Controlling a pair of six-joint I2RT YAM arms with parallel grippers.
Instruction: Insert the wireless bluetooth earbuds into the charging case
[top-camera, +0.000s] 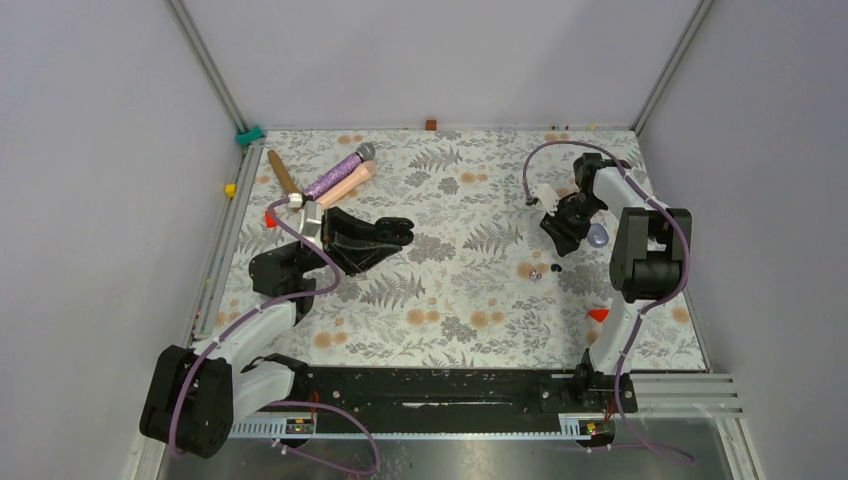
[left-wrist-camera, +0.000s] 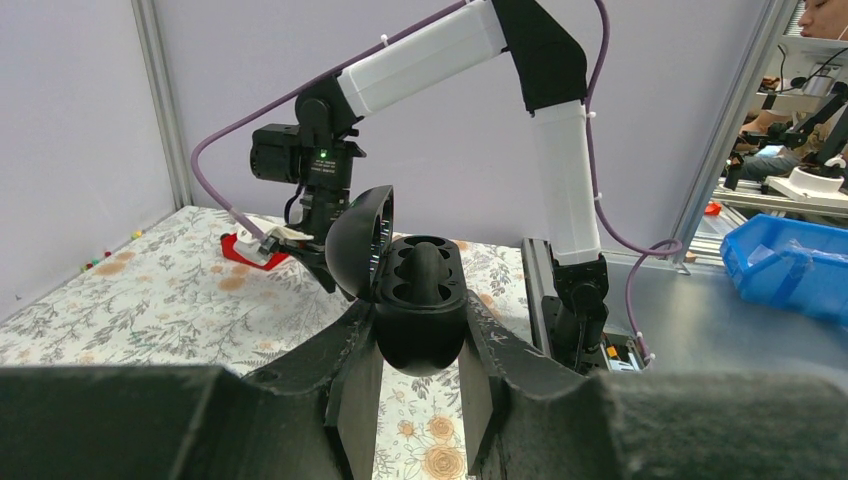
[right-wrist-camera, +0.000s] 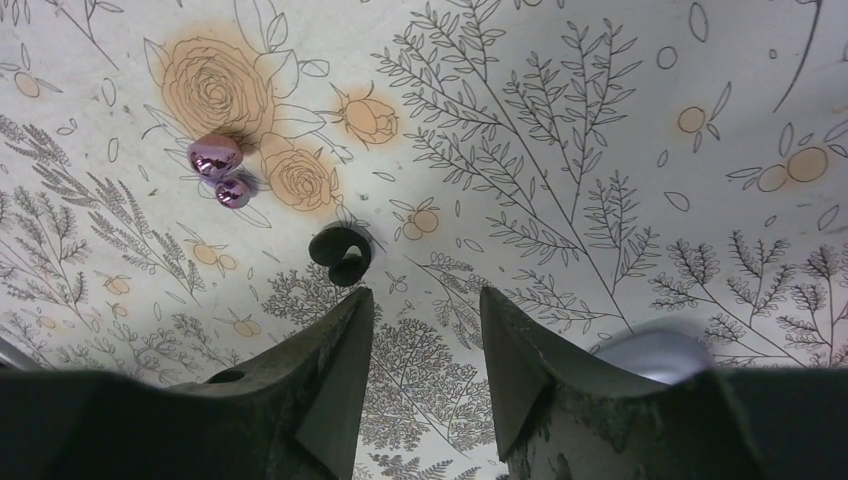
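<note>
The black charging case (left-wrist-camera: 422, 320) is held up with its round lid open and its slots facing upward. My left gripper (top-camera: 376, 242) is shut on the case, one finger on either side. On the cloth lie a black earbud (right-wrist-camera: 342, 255), curved like a clip, and a shiny purple earbud (right-wrist-camera: 215, 157) to its left. Both also show in the top view, the black earbud (top-camera: 556, 267) just right of the purple earbud (top-camera: 535, 275). Over the table, my right gripper has its fingers apart with only cloth between them; the black earbud is beyond its left fingertip.
A lavender, rounded object (top-camera: 598, 235) lies just right of my right gripper. Near the front right is a red-orange piece (top-camera: 598, 314). A purple microphone (top-camera: 340, 172) and a brown stick (top-camera: 282, 172) lie at the back left. The cloth's middle is clear.
</note>
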